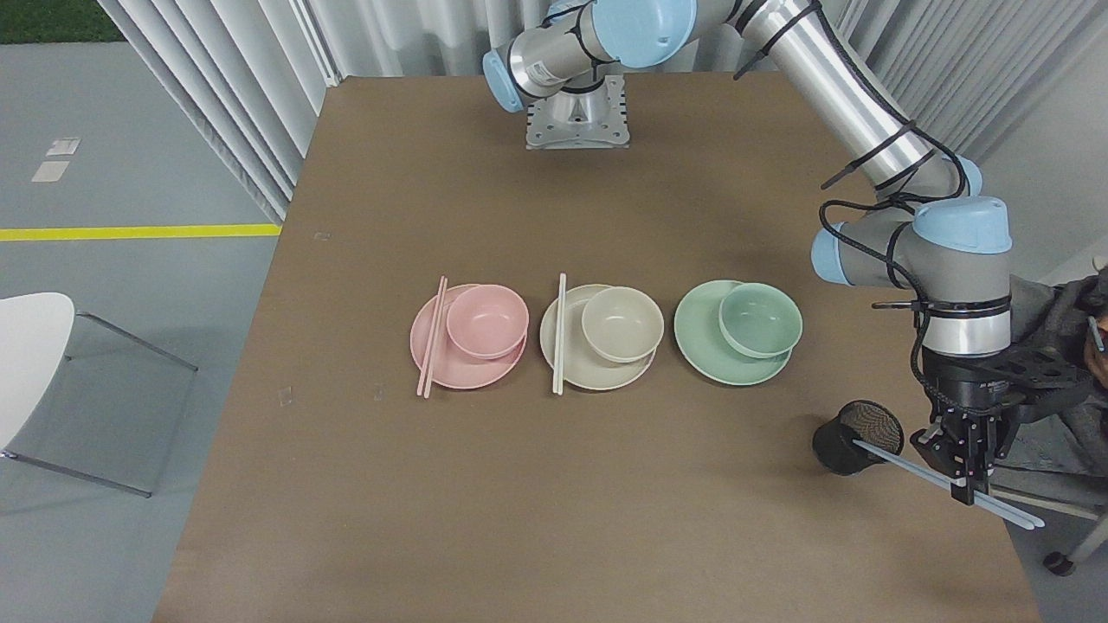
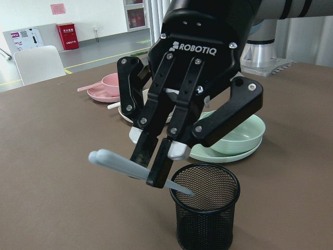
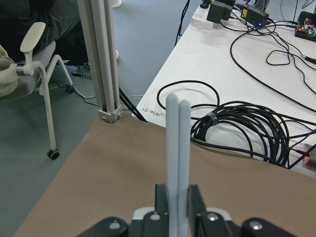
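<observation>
My gripper [image 1: 963,488] [image 2: 156,169] is shut on a pair of pale blue-grey chopsticks [image 3: 172,148], held above the table's near right corner. In the left view their thin ends reach over the mouth of a black mesh pen cup [image 1: 836,446] [image 2: 205,219]; the front view shows them crossing that cup. A green plate [image 1: 701,343] with green bowl [image 1: 760,317] sits behind the cup. Cream plate [image 1: 592,369] with bowl and chopsticks, and pink plate [image 1: 467,374] with bowl and chopsticks, stand to its left.
The brown table [image 1: 499,519] is otherwise clear in front of the dishes. Beyond its edge, the wrist view shows a metal post [image 3: 98,49], a white table with coiled black cables [image 3: 237,128], and a chair [image 3: 29,69] with someone seated.
</observation>
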